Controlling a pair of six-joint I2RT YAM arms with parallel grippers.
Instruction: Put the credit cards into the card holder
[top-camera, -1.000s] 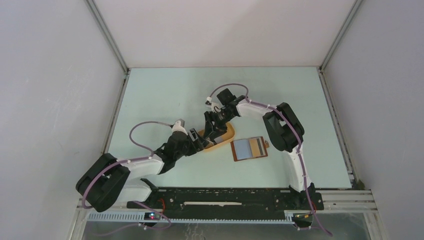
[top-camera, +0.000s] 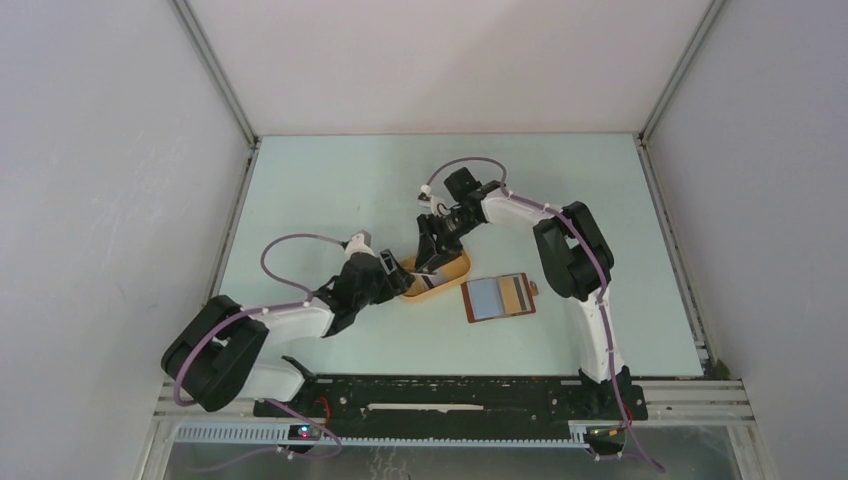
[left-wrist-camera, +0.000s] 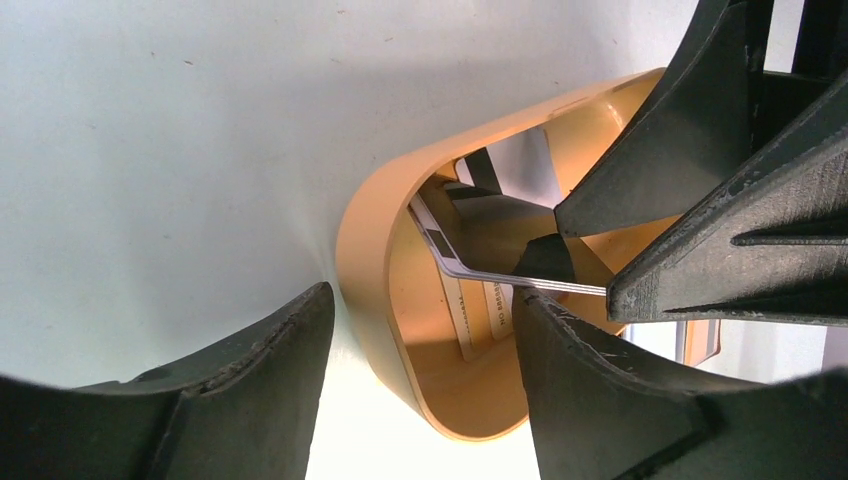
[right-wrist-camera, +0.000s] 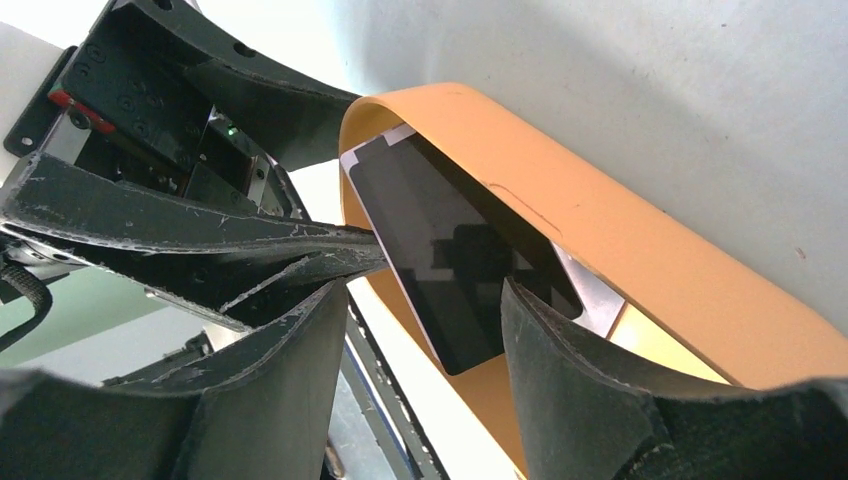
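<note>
A dark card (right-wrist-camera: 430, 235) is tilted inside the orange tray (left-wrist-camera: 370, 250), one end raised against the rim. More cards, including a pale one (left-wrist-camera: 525, 165), lie beneath it. My left gripper is open at the tray's left end, its fingers straddling the rim near the raised card end. Over the tray, my right gripper stands part open, fingertips around the card's lower part; one fingertip (left-wrist-camera: 625, 295) appears to touch the card's edge. No firm hold shows. The brown card holder (top-camera: 499, 298), with blue and tan panels, lies open right of the tray.
Both grippers are crowded close together at the tray, which leaves little room between their fingers. Behind and in front of the tray, the pale table (top-camera: 330, 180) is clear. The holder's surroundings are free.
Both grippers have shifted slightly: the right one a little to the right and farther back, the left one slightly rightward and back. The holder has not moved.
</note>
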